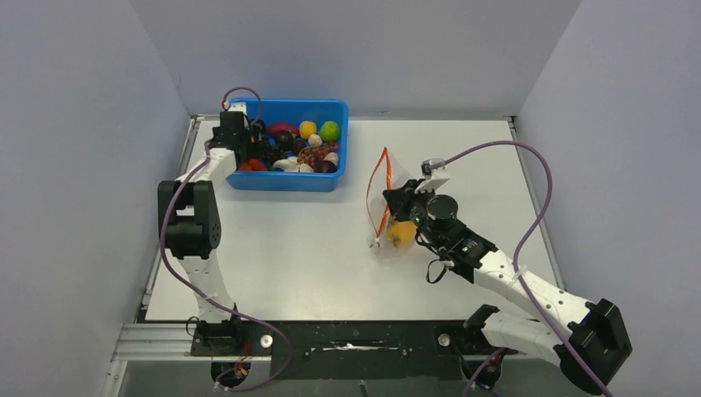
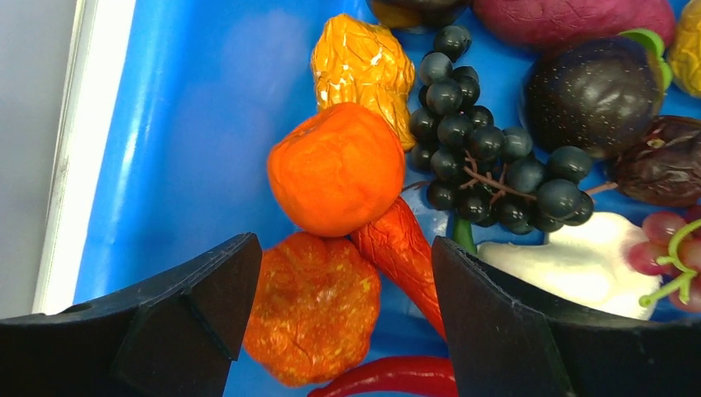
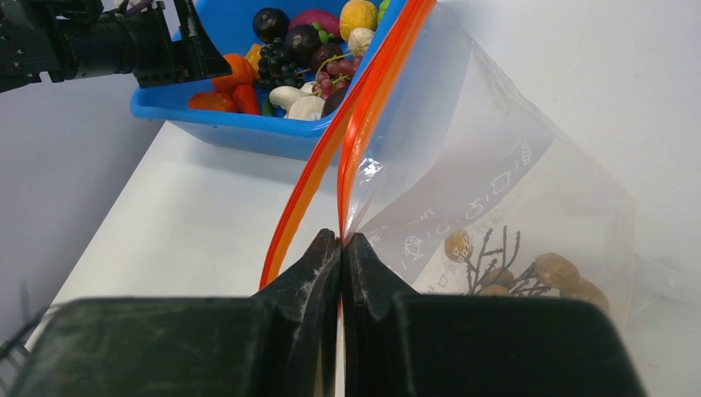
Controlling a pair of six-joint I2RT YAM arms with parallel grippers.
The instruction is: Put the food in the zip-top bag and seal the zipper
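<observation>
The clear zip top bag (image 3: 463, 165) stands on the table with its orange zipper edge parted into two strips. My right gripper is shut on one side of the bag's mouth. Yellowish round food on stems (image 3: 558, 271) lies in the bottom of the bag, also seen as a yellow patch in the top view. Over the left end of the blue bin, my left gripper is open, pointing down at an orange round food (image 2: 337, 169), with a wrinkled orange-red one (image 2: 312, 308) and a red pepper (image 2: 403, 260) beside it. Nothing is held between its fingers.
The blue bin (image 1: 289, 185) stands at the back left. Dark grapes (image 2: 488, 149), an eggplant (image 2: 595, 95) and other play food crowd its middle and right side; its left end holds play food too. White table (image 1: 298, 256) lies clear between bin and bag.
</observation>
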